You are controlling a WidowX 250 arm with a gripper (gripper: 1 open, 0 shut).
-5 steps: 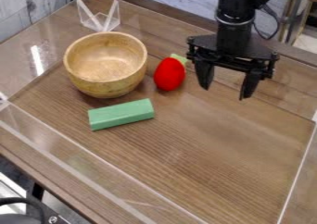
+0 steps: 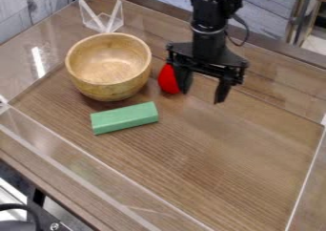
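Note:
My black gripper (image 2: 201,68) is low over the table at the upper middle, its two fingers apart. A red rounded object (image 2: 169,78) sits at its left finger, partly hidden behind it; whether they touch I cannot tell. A tan bowl (image 2: 109,65) stands to the left, and a green block (image 2: 124,117) lies below the bowl.
The wooden table (image 2: 216,168) is clear across the front and right. A clear plastic folded item (image 2: 102,17) is at the back left, and a dark cable or round part shows at the lower left edge.
My gripper has moved left, toward the bowl and over to the red object, which it now partly covers.

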